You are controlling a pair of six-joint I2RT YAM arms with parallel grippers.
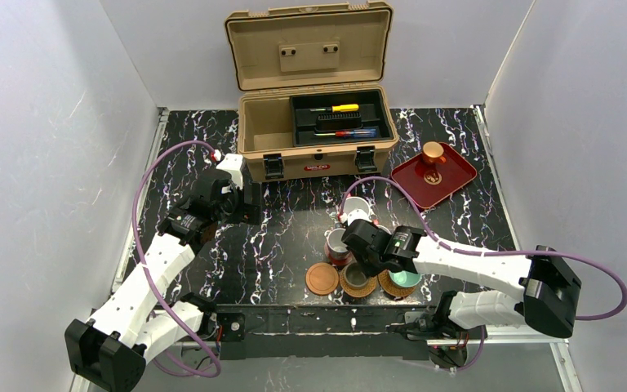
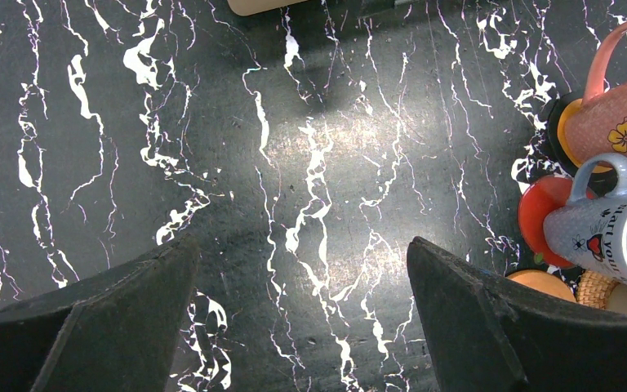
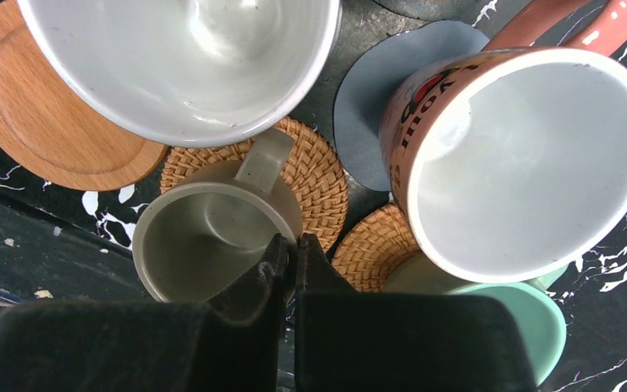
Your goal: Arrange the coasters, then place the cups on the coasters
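A grey-olive cup (image 3: 188,237) stands upright on a woven coaster (image 3: 318,180) at the table's front. My right gripper is shut on its rim, on the right side in the right wrist view. A plain wooden coaster (image 1: 322,278) lies just left of it, empty. Close around are a white-lined mug (image 1: 336,242), a pink mug (image 3: 522,163) and a mint cup (image 1: 406,279). My left gripper stands open over bare marble at the left, nothing between its fingers.
An open tan toolbox (image 1: 263,126) stands at the back. A red tray (image 1: 408,178) holding an orange cup (image 1: 433,152) is at the back right. The middle-left table is clear. The mugs are tightly clustered.
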